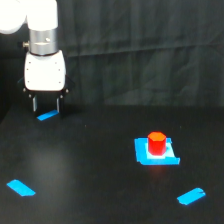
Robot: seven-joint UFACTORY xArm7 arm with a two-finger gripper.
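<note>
At the upper left hangs my gripper (46, 105), pointing down. Its two fingers are spread apart, and no object shows held between them. Close beneath the fingertips lies a small blue piece (48, 115) on the dark table; whether the fingers touch it, I cannot tell. Right of the middle, a red block (157, 140) with a rounded or six-sided outline sits on a white and blue base (141, 154).
Another flat blue piece (20, 188) lies at the front left, and one more blue piece (191, 196) at the front right. The black table (95, 165) is bare between them. A dark curtain (140, 50) closes off the back.
</note>
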